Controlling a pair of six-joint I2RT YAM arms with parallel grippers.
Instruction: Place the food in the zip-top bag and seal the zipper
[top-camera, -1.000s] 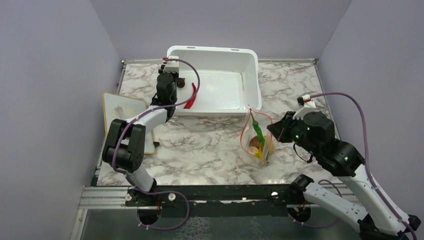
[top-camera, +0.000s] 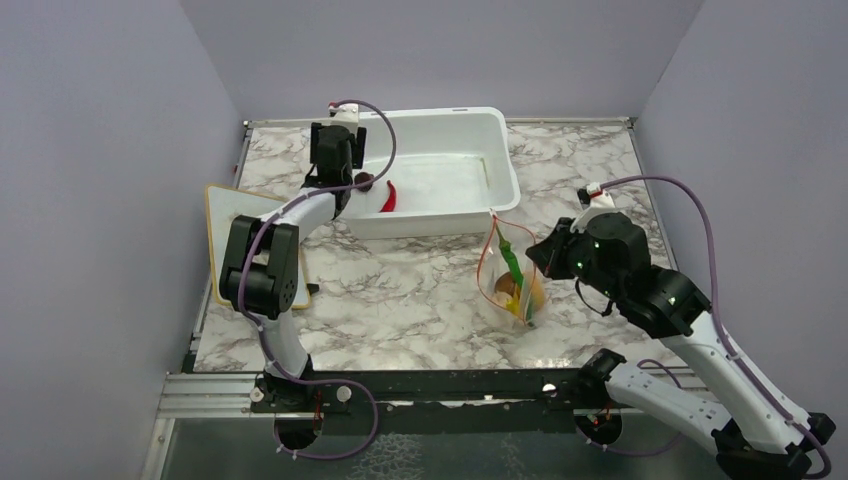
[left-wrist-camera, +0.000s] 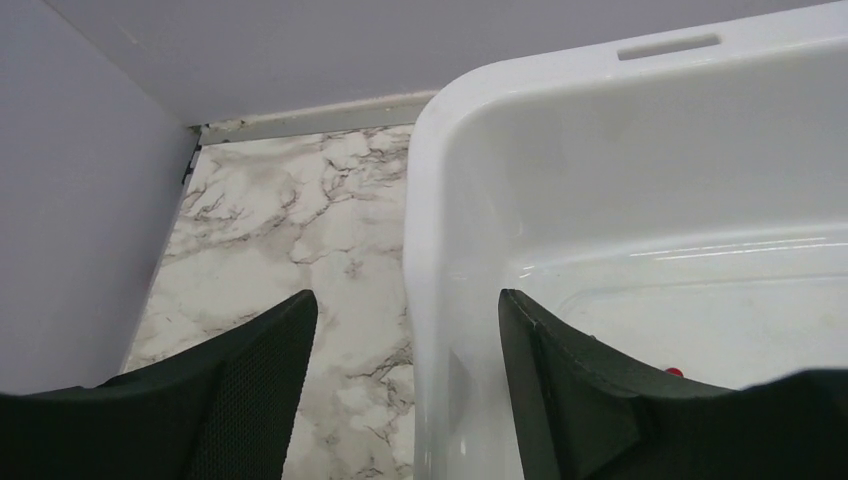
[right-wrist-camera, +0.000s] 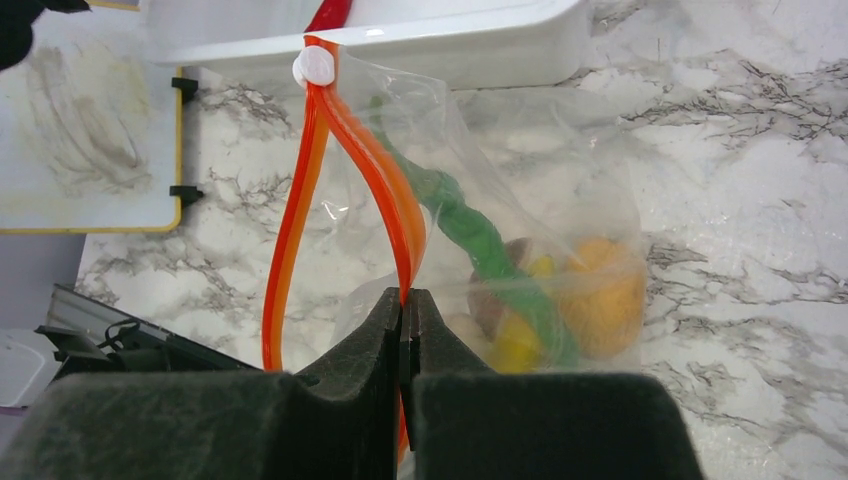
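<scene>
A white bin at the back holds a red pepper and a dark round item. My left gripper is open at the bin's left end; in its wrist view the near left wall lies between the fingers. A clear zip bag with orange zipper stands front right, holding a green pepper, yellow and brown items. My right gripper is shut at the bag's top edge, the orange zipper strip at its fingertips.
A whiteboard lies at the left. Walls enclose the worktop on left, right and back. The front middle of the worktop is clear.
The bin has shifted slightly toward the front. My left gripper has moved up in the top view. My right gripper has shifted slightly left, with the bag moving a little.
</scene>
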